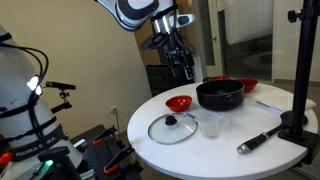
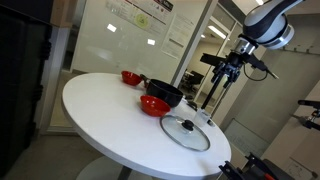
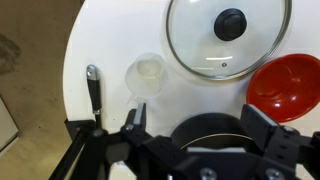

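Note:
My gripper (image 1: 182,74) hangs in the air above the table, pointing down. Its two fingers stand wide apart in the wrist view, open, with no object held between them. A dark pot (image 1: 220,98) rests on the table below; its rim (image 3: 185,125) shows past the fingers. The glass lid (image 1: 160,131) with a black knob lies flat near the table's front. Beside it are a red bowl (image 1: 179,104) and a clear cup (image 1: 209,128). The black-handled utensil (image 3: 94,88) lies apart, to the left in the wrist view.
Further red bowls stand behind the pot, one of them a red bowl (image 2: 131,77) at the table's far side. A black post (image 1: 298,80) rises at the right edge. Bare white table (image 2: 95,105) stretches wide on the left in the second exterior view.

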